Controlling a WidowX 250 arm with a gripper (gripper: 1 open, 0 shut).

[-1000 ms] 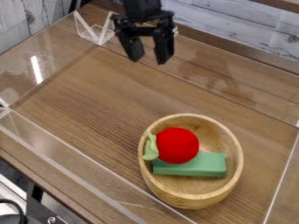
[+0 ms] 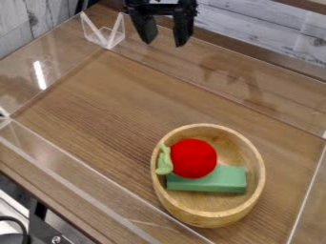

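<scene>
My gripper (image 2: 165, 29) is at the top centre of the camera view, dark and open, its two fingers apart with nothing seen between them, high above the bare back of the wooden table (image 2: 102, 124). In the lower right a round wooden bowl (image 2: 234, 147) holds a red round object (image 2: 195, 156), a green block (image 2: 224, 181) and a pale green item (image 2: 166, 162) along the left side of the red one.
A white wire-like stand (image 2: 103, 33) is at the back left. A clear plastic piece lies at the left edge. The middle and right of the table are otherwise clear.
My gripper has moved back and up in the view, away from the bowl. The bowl and its contents have not moved.
</scene>
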